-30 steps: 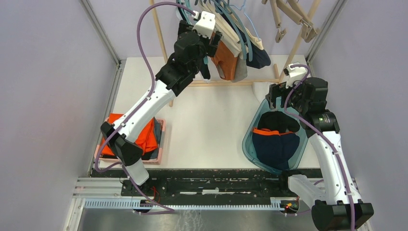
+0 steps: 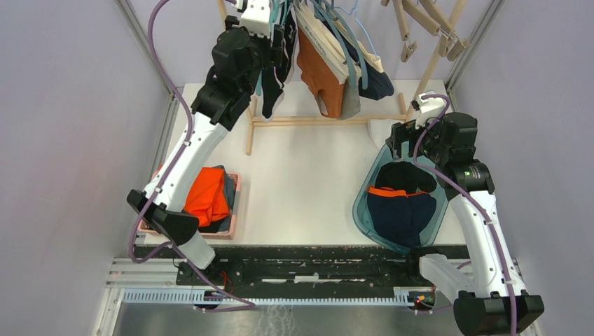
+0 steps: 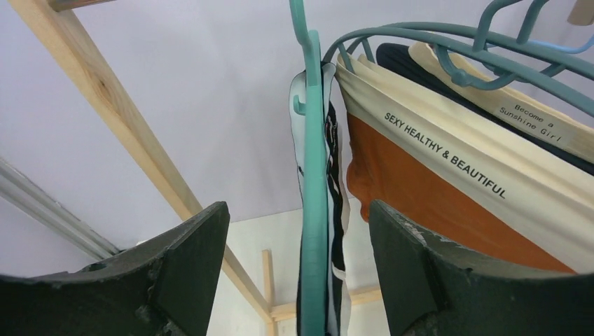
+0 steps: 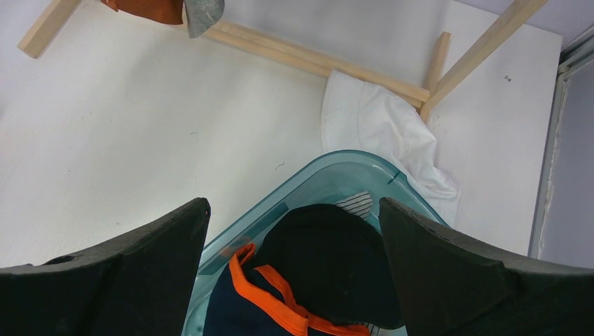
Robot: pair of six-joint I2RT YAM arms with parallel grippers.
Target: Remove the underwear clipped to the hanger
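Note:
In the left wrist view a teal hanger (image 3: 314, 175) runs edge-on down the gap of my left gripper, whose fingers stand apart on either side, neither touching it. Behind the hanger hangs black and white underwear (image 3: 338, 238); the same piece of underwear (image 2: 270, 98) shows below the arm in the top view. Cream-waisted brown underwear (image 3: 420, 192) and more pieces hang to the right. My right gripper is open and empty over the blue basket (image 4: 329, 162).
Dark clothes with orange trim (image 2: 399, 210) lie in the blue basket. A pink basket (image 2: 237, 210) with orange cloth stands at left. The wooden rack (image 2: 322, 121) crosses the back; empty wooden hangers (image 2: 420, 17) hang at right. The table's middle is clear.
My left arm has moved left and back, toward the rack's left end. The dark underwear has shifted left and more of it shows. The right arm has stayed still.

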